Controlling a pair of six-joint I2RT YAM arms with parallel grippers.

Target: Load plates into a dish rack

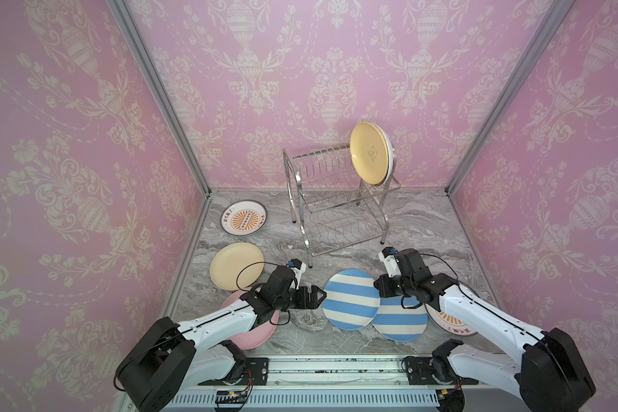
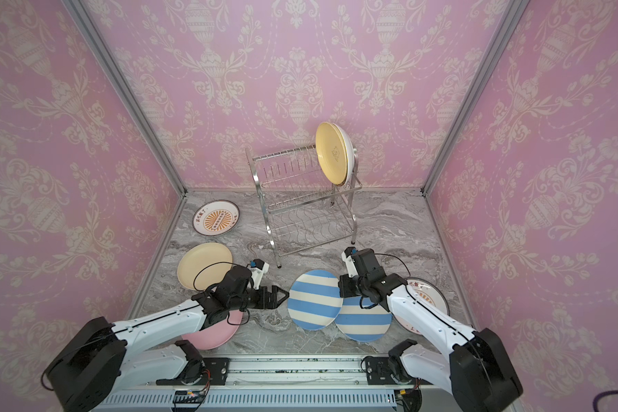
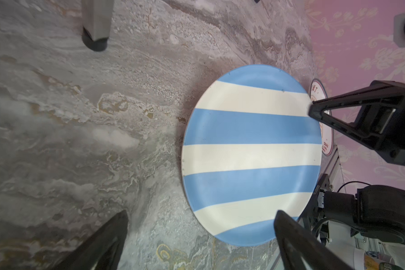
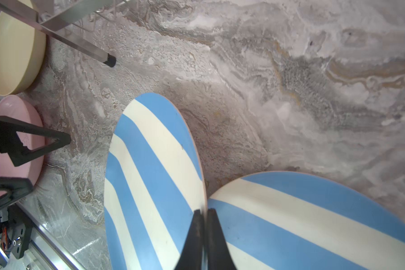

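Observation:
My right gripper (image 1: 381, 285) is shut on the right rim of a blue-and-white striped plate (image 4: 153, 175), which it holds tilted, partly above a second striped plate (image 4: 301, 216) lying on the counter. My left gripper stands open, fingers wide apart, just left of the held plate, nothing between them. The metal dish rack (image 1: 336, 206) stands behind, with a cream plate (image 1: 369, 152) and a white one upright at the right of its upper tier.
A patterned plate (image 1: 243, 217) lies at back left, a cream plate (image 1: 233, 264) at middle left, a pink plate (image 1: 254, 338) under the left arm, another patterned plate (image 1: 453, 322) at right. The counter right of the rack is clear.

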